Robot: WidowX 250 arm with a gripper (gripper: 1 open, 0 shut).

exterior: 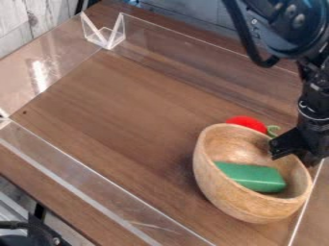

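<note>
A wooden bowl (221, 202) sits at the right front of the table and leans slightly, with a green block (252, 178) inside it. A red round object (244, 123) with a small green part lies just behind the bowl. My black gripper (291, 149) is at the bowl's back right rim, at the right edge of the view; its fingertips are small and dark, and nothing shows clearly between them. It appears shut.
The wooden table (129, 115) is clear across its left and middle. Transparent walls border it, with a clear plastic bracket (104, 32) at the back left.
</note>
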